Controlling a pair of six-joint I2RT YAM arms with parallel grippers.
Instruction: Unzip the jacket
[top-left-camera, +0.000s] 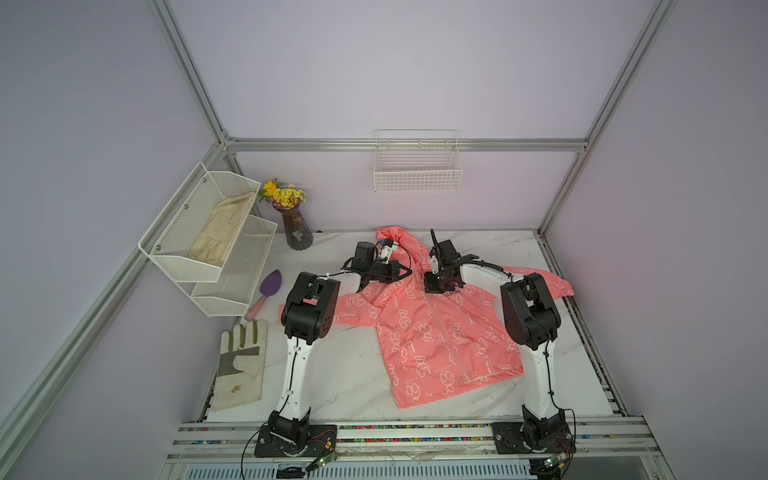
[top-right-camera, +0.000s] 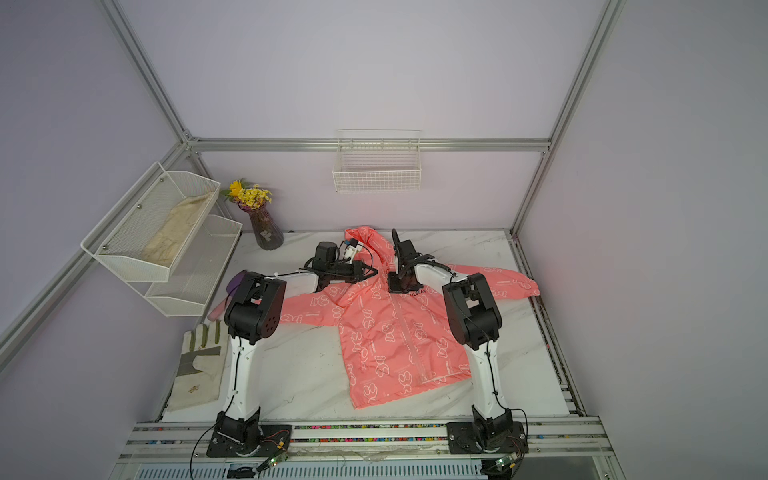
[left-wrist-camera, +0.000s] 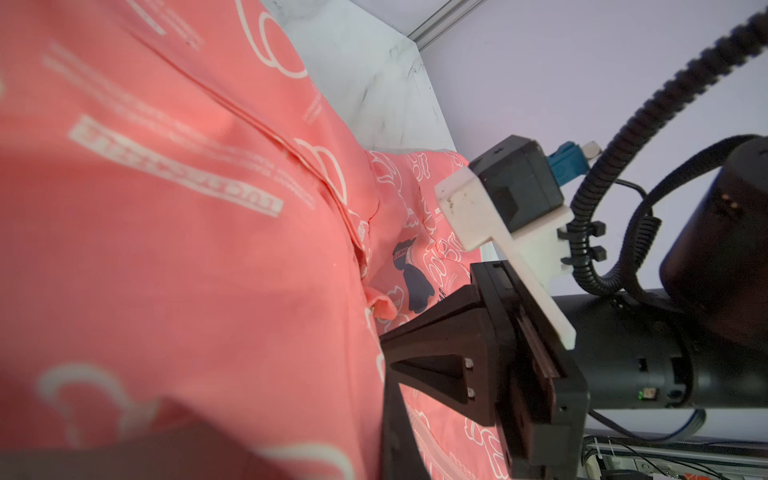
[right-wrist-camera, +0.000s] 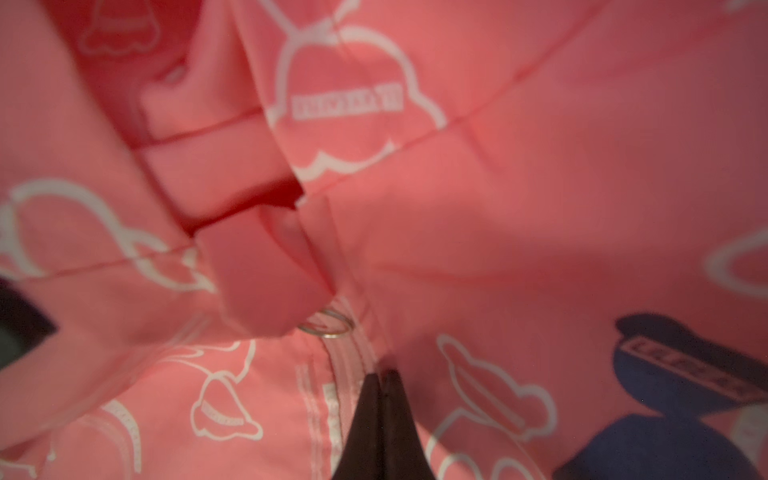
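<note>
The pink jacket (top-left-camera: 436, 344) lies spread on the table. My right gripper is shut over its front, nothing between the fingertips. Up and left of them in the right wrist view, a metal zipper pull ring (right-wrist-camera: 326, 323) hangs free at the top of the zipper (right-wrist-camera: 348, 376), under a folded pink flap (right-wrist-camera: 256, 272). In the left wrist view, one dark finger (left-wrist-camera: 396, 436) of my left gripper meets the jacket's cloth by the collar; its other finger and what lies between are hidden. The right gripper's body also shows there, beside the cloth.
The two arms stand close together over the collar. At left are a wire rack (top-left-camera: 200, 232), a purple trowel (top-left-camera: 270, 282) and a glove (top-left-camera: 240, 364). A flower vase (top-left-camera: 296, 228) stands behind. Bare table shows left of the jacket's lower part.
</note>
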